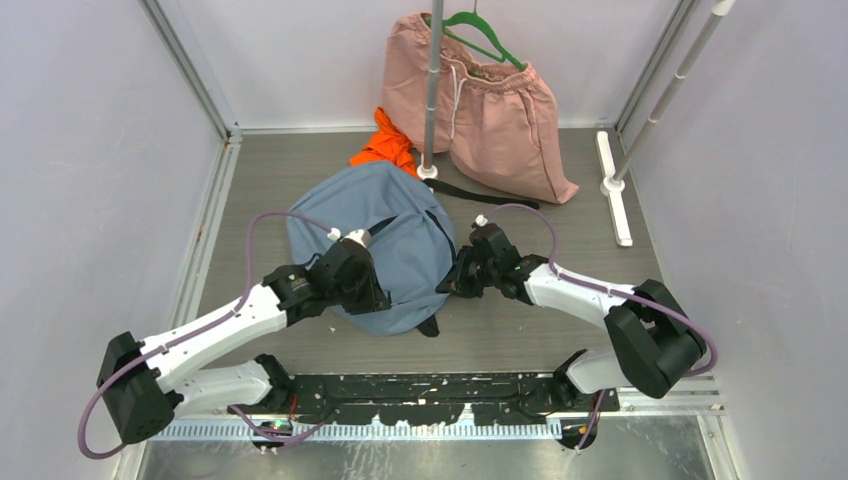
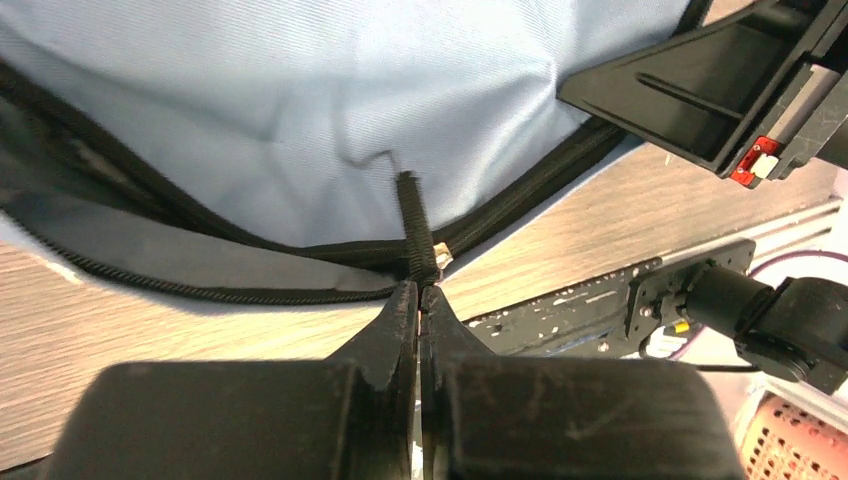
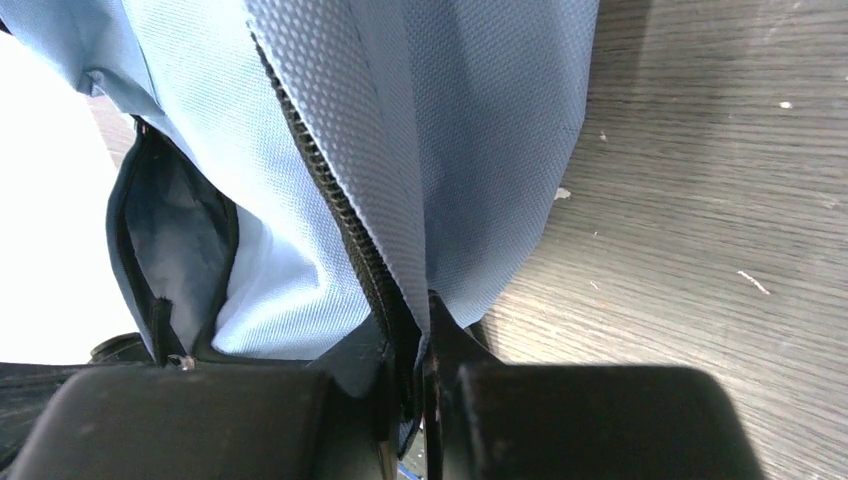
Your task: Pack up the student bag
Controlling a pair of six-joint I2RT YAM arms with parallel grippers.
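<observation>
The blue-grey bag (image 1: pixel 335 205) lies flat on the table, with black zipper tape along its near edge. My left gripper is shut at this edge, its tips on a black zipper pull (image 2: pixel 415 225) that stands up from them. Left of the pull the zipper (image 2: pixel 200 225) gapes; to its right the two tapes (image 2: pixel 560 180) run together. At the bag's near right corner, my right gripper is shut on a fold of bag fabric (image 3: pixel 385 130) with black zipper tape. Whatever is inside the bag is hidden.
Behind the bag, a pair of pink drawstring shorts (image 1: pixel 510 130) hangs on a green hanger (image 1: pixel 485 30) beside a pole (image 1: pixel 433 90). An orange cloth (image 1: pixel 385 145) touches the bag's far side. A black strap (image 1: pixel 480 195) lies near the pole. The table's right side is clear but for a pole on a long white foot.
</observation>
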